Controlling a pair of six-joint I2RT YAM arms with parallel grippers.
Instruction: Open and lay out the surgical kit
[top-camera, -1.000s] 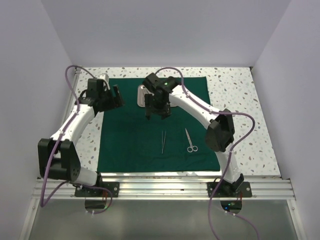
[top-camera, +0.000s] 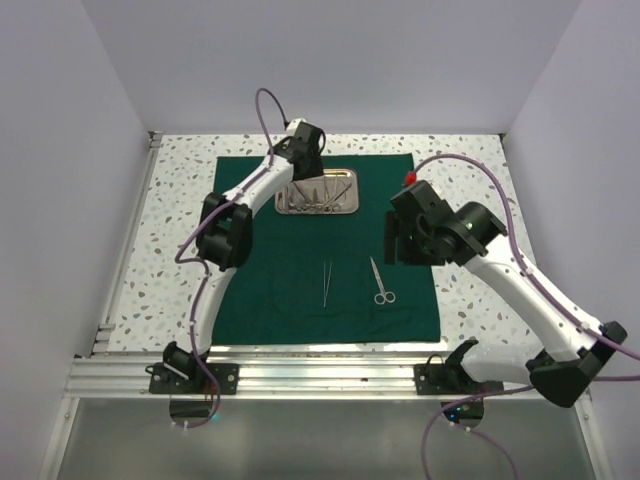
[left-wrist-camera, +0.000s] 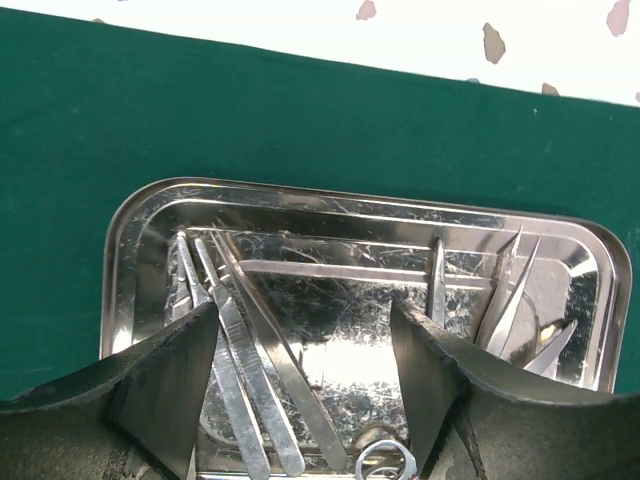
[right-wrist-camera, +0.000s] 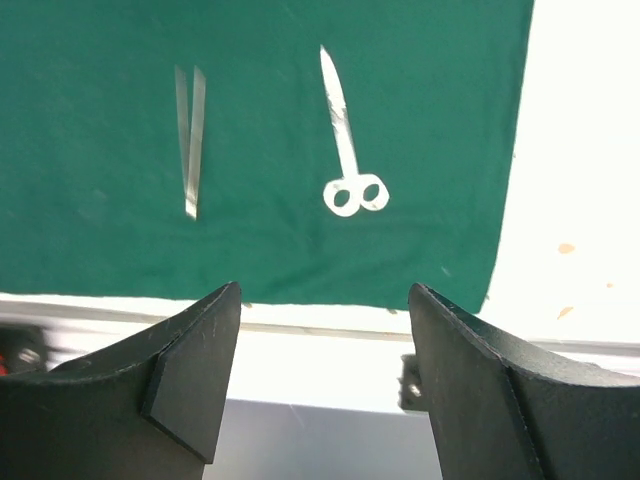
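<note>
A shiny metal tray (top-camera: 355, 207) holding several instruments lies on the green cloth (top-camera: 270, 270) toward its far edge. Over the tray is my left gripper, its fingers spread apart with nothing held. Between and below them the left wrist view shows slim tweezers (left-wrist-camera: 285, 375) on the left and pointed instruments (left-wrist-camera: 505, 300) on the right. A pair of tweezers (top-camera: 326, 284) and scissors (top-camera: 379, 282) lie separately on the cloth's near half. My right gripper hangs above the cloth's right side, open and empty; both laid-out instruments show ahead of its fingers.
Speckled white table (top-camera: 475, 190) borders the cloth, with a metal rail (top-camera: 330, 380) along the near edge. Bare cloth surrounds the tweezers and scissors, and the cloth's left part is free.
My left gripper has swung right from the cloth's left side to over the tray. The right arm has moved away rightward, clearing the tray. The tweezers and scissors on the cloth stay put.
</note>
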